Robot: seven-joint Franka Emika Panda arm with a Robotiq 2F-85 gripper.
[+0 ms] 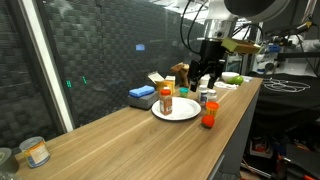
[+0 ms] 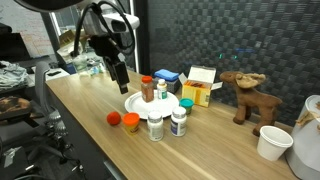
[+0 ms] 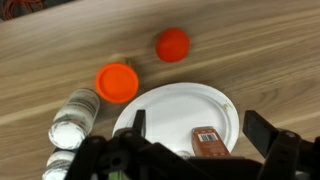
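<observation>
My gripper (image 1: pixel 207 80) hangs open and empty above the table; the wrist view shows its dark fingers (image 3: pixel 140 122) spread over the plate. The white plate (image 2: pixel 136 106) carries an upright bottle with a reddish-brown body (image 2: pixel 147 90) and a smaller white-capped bottle (image 2: pixel 162 88). A round red object (image 3: pixel 172 44) lies off the plate on the bare wood. Beside it stands an orange cup (image 3: pixel 117 82). Two white-capped bottles (image 2: pixel 155 124) stand upright near the plate.
Behind the plate are a teal cup (image 2: pixel 186 103), a blue sponge (image 1: pixel 142 91), an open yellow-and-white box (image 2: pixel 199 86) and a toy moose (image 2: pixel 252 97). A white cup (image 2: pixel 272 142) stands apart. Bare tabletop (image 1: pixel 105 145) stretches along the left in the first exterior view.
</observation>
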